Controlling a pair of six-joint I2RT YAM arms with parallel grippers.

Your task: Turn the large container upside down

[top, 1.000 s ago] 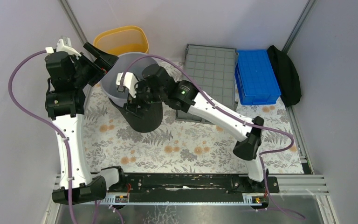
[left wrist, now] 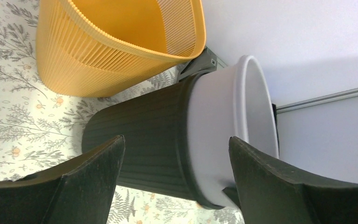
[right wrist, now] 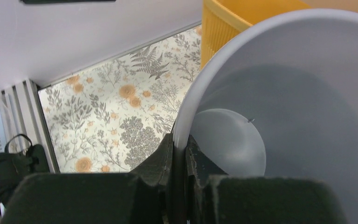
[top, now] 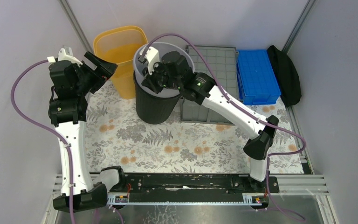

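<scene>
The large container has a black ribbed body [top: 151,108] and a light grey upper part [left wrist: 214,130]. It tilts, its mouth toward the back wall in the top view. My right gripper is shut on its grey rim [right wrist: 189,109], one finger inside and one outside. The grey interior [right wrist: 303,116] looks empty. To the left of the container, my left gripper [top: 106,68] is part open, apart from it. In the left wrist view its fingers [left wrist: 88,177] stand wide of each other with nothing gripped; the container shows beyond them.
A yellow bin [top: 121,44] stands close behind and left of the container. To the right lie a grey grid panel [top: 214,70], a blue crate [top: 259,77] and a black bag [top: 284,77]. The front of the patterned table [top: 177,149] is clear.
The container's mouth has swung right and toward the back, with my right gripper on its rim. The grid panel has shifted slightly. My left gripper has moved a little toward the front, its fingers closer together.
</scene>
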